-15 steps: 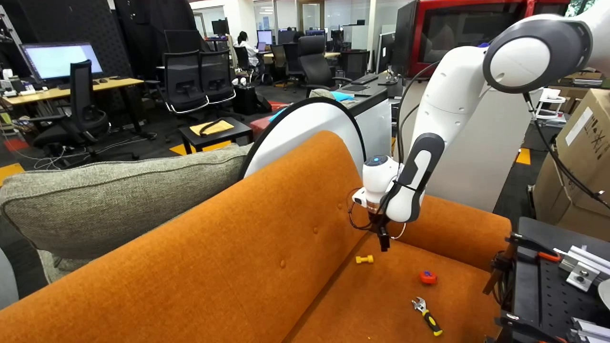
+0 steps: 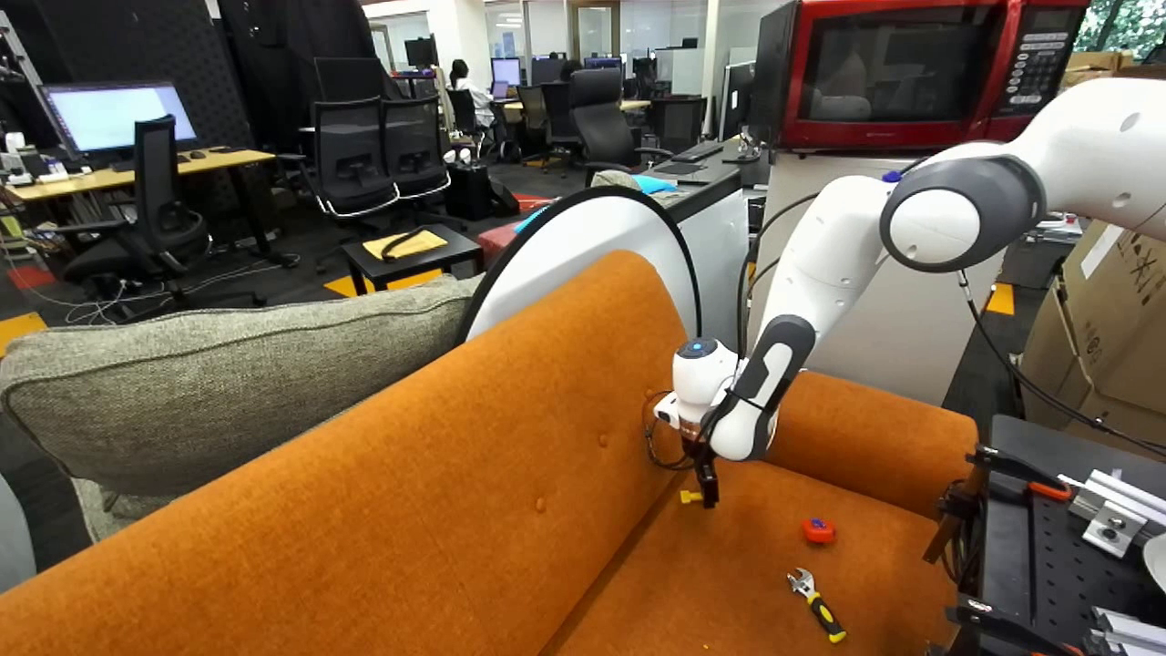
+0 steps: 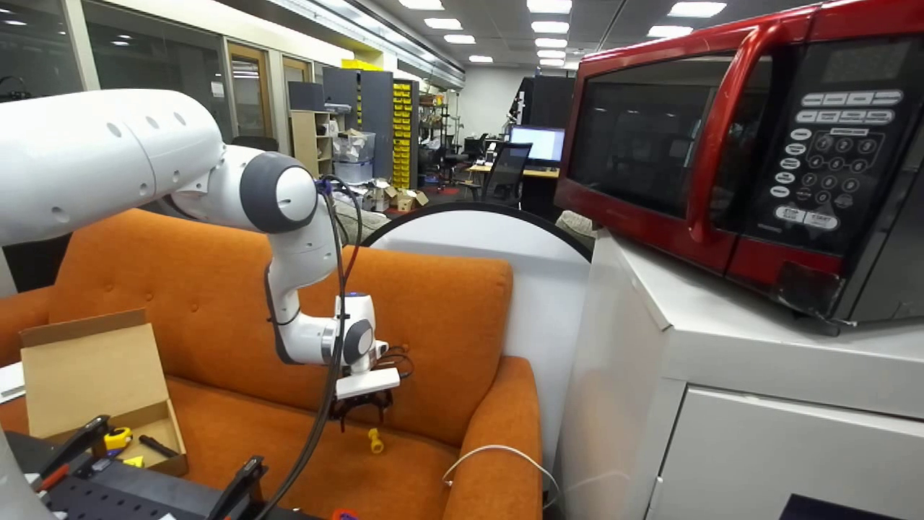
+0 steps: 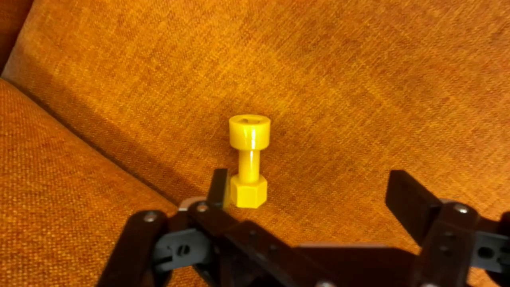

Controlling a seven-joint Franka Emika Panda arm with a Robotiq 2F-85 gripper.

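A yellow bolt-shaped piece [image 4: 249,165], with a round head and a hexagonal end, lies on the orange sofa seat close to the backrest. My gripper is open around the piece's hexagonal end in the wrist view. Its left finger [image 4: 219,187] appears right beside the hexagonal end; whether they touch I cannot tell. The right finger [image 4: 406,203] is well away from the piece. In exterior view 1, the gripper [image 2: 710,505] hides part of the yellow piece [image 2: 690,497]. Exterior view 2 has the yellow piece [image 3: 375,441] just below the gripper [image 3: 364,425].
On the seat lie a red tape measure [image 2: 819,531] and an adjustable wrench [image 2: 816,605]. The sofa backrest [image 2: 525,459] rises close to the gripper, and an armrest [image 2: 885,437] bounds the far end. An open cardboard box [image 3: 104,373] holds several tools.
My arm has come down and moved left in exterior view 1, bringing the gripper from above the seat to the yellow piece. The piece looks unmoved.
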